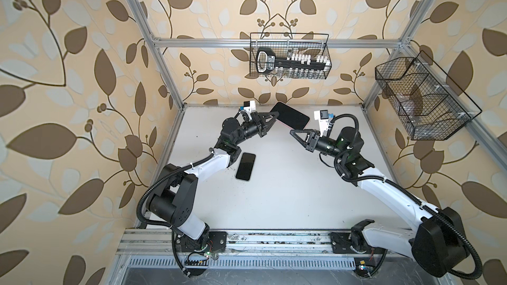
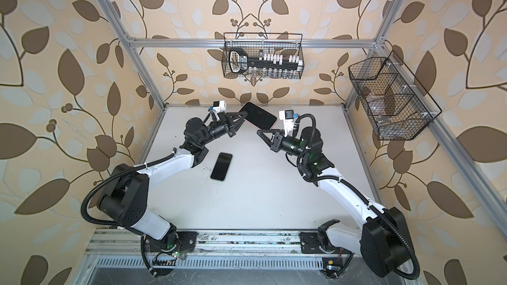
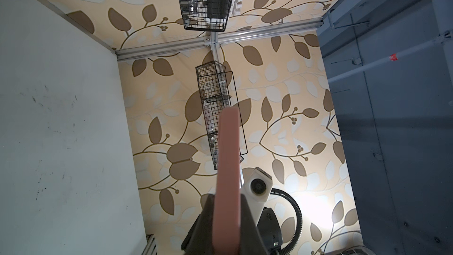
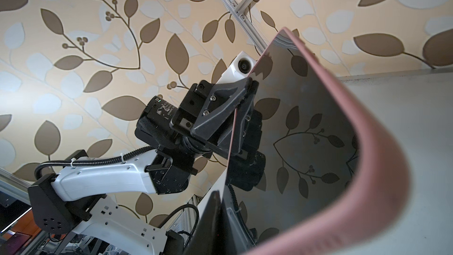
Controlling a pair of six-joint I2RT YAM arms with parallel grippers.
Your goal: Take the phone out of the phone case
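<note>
A black-screened phone in a pink case is held raised between both grippers. My left gripper is shut on its left end; the case's pink edge fills the middle of the left wrist view, hiding that gripper's fingers. My right gripper is shut on the lower right part of the cased phone; in the right wrist view the pink rim surrounds the dark screen, with my left gripper at the far edge. The screen still sits within the rim.
A second phone lies on the white table below the left arm. Wire baskets hang on the back and right walls. The table's front and middle are clear.
</note>
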